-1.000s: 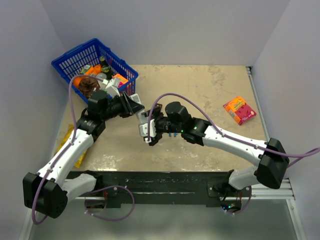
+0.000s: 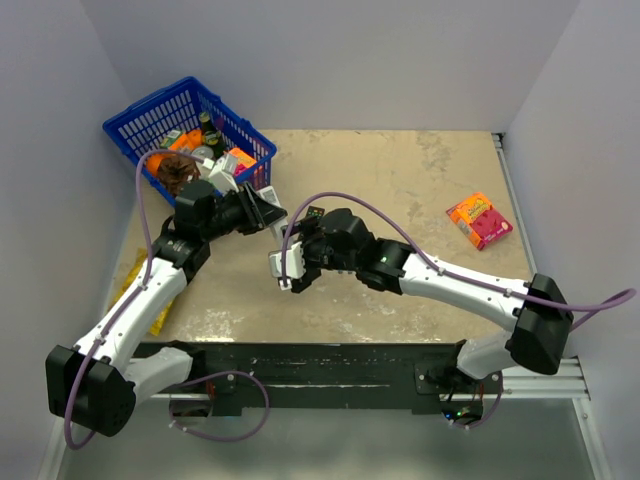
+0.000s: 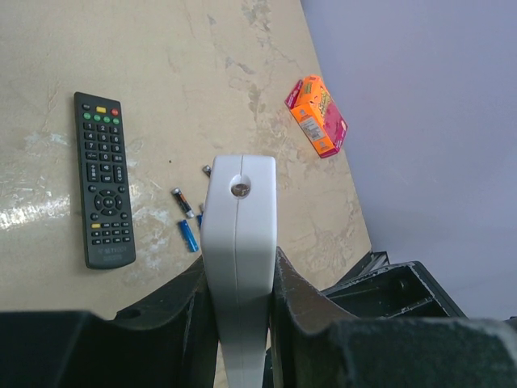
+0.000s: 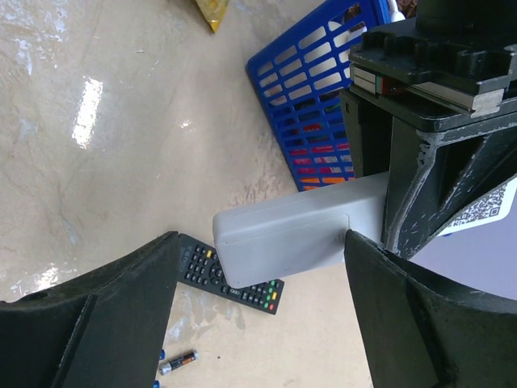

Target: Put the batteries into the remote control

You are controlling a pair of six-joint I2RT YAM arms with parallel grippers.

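My left gripper (image 2: 262, 212) is shut on a white plastic piece (image 3: 238, 226), held upright in the left wrist view. My right gripper (image 2: 298, 252) is close beside it; in the right wrist view the piece's end reaches between its fingers, whose exact opening is hard to judge. Below lies the black remote (image 3: 105, 186), buttons up. Next to it are batteries, among them a blue one (image 3: 187, 235) and a black one (image 3: 182, 203); others are partly hidden behind the white piece.
A blue basket (image 2: 140, 118) of goods stands at the back left. An orange-pink packet (image 2: 479, 219) lies at the right, a yellow bag (image 2: 160, 315) at the left. The table's back middle is clear.
My right arm has shifted a little toward the front left, around the white piece. My left arm appears still.
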